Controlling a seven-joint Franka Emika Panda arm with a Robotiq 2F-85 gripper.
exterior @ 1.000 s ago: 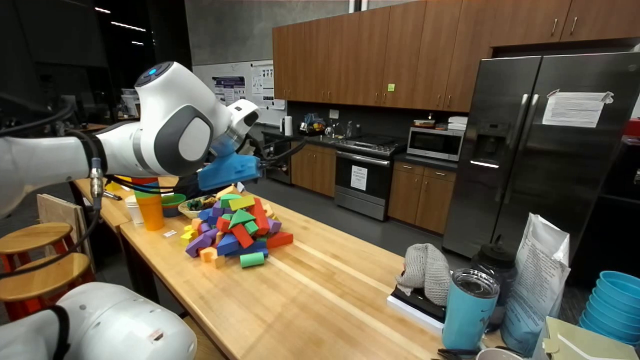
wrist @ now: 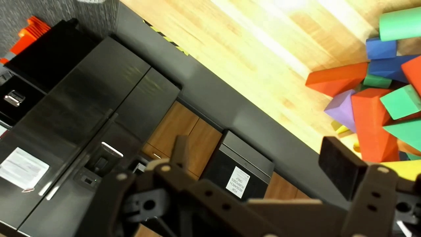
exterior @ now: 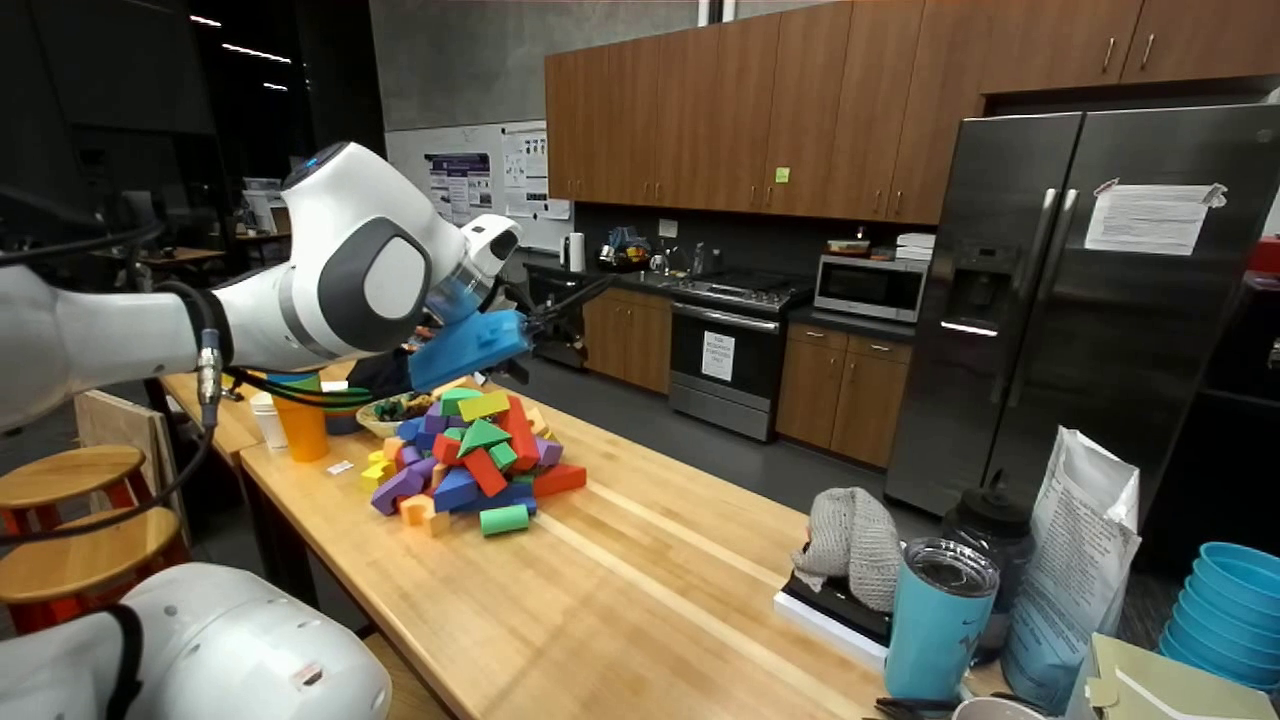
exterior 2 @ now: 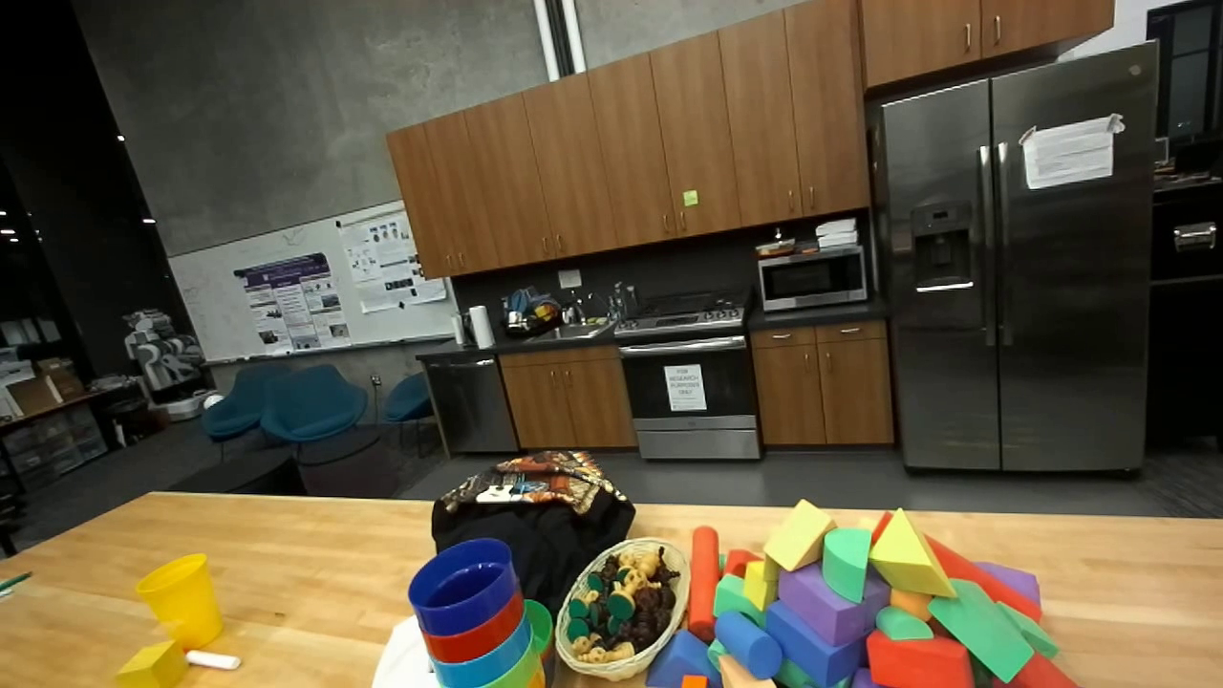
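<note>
A heap of colored blocks, among them a red block [exterior: 559,480] and a green cylinder [exterior: 503,520], lies on the wooden table [exterior: 648,564]. In exterior view 1 the arm's blue-covered hand [exterior: 468,348] hangs above and behind the heap, its fingers hard to make out. The wrist view shows my gripper with its two dark fingers wide apart and nothing between them. Right of the fingers there, the pile shows a long red block [wrist: 371,126] and a green cylinder [wrist: 400,24]. Exterior view 2 does not show the gripper.
Near the heap are stacked cups [exterior 2: 464,585], a wicker basket [exterior 2: 682,596] of small figures and a dark cloth bag [exterior 2: 533,533]. A blue tumbler [exterior: 942,618] and a grey knitted item [exterior: 849,546] stand at the table's other end. The middle of the table is bare.
The arm has come down a little and its hand has shifted slightly to the right in exterior view 1. The blocks lie as before.
</note>
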